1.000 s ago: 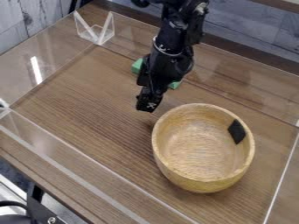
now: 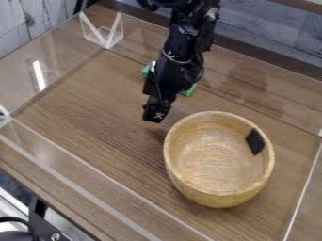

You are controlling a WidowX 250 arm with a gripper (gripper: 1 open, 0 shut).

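My black gripper (image 2: 161, 102) hangs over the middle of the wooden table, its fingers open and pointing down toward the front left, just behind and left of a cream round bin (image 2: 217, 184). A green object (image 2: 187, 88) lies behind the gripper, mostly hidden by the arm. Whether anything lies right between the fingertips is hard to tell; none shows.
The bin, with a black patch on its right rim, takes up the front right of the table. The left and centre-front are clear. Walls and raised edges border the back and right.
The arm has shifted slightly to the left over the last second, uncovering a bit more of the green object's right end. The bin has not moved.
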